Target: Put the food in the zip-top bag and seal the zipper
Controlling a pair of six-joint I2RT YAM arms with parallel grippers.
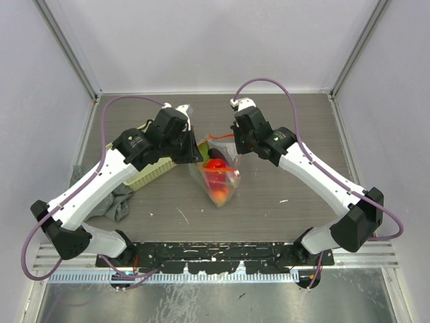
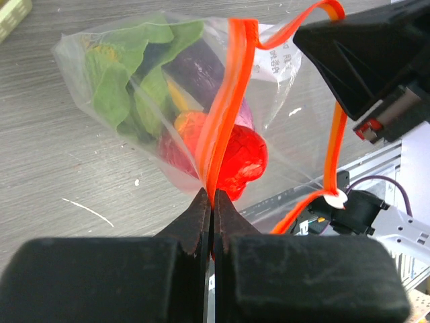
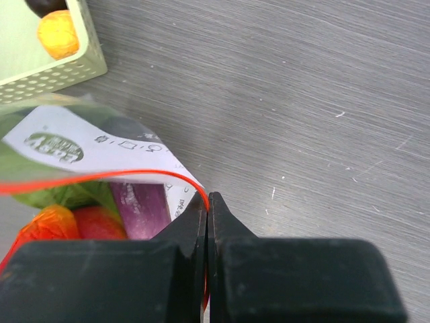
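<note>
The clear zip top bag [image 1: 225, 182] hangs between my two grippers with its orange-edged mouth spread open. Inside it show green leaves [image 2: 124, 84], a purple eggplant [image 2: 198, 70] and a red pepper [image 2: 242, 160]. My left gripper is shut on the bag's orange zipper edge, which runs down between its fingertips. On the opposite side of the mouth, my right gripper is shut on the orange edge too. Lower in the bag, an orange-coloured item [image 1: 220, 195] shows through the plastic.
A pale green basket [image 1: 151, 173] stands partly behind my left arm; a dark item and a yellow-orange item [image 3: 58, 33] lie in it. Grey cloth [image 1: 114, 203] is crumpled at the left. Bare table [image 1: 282, 202] lies to the right.
</note>
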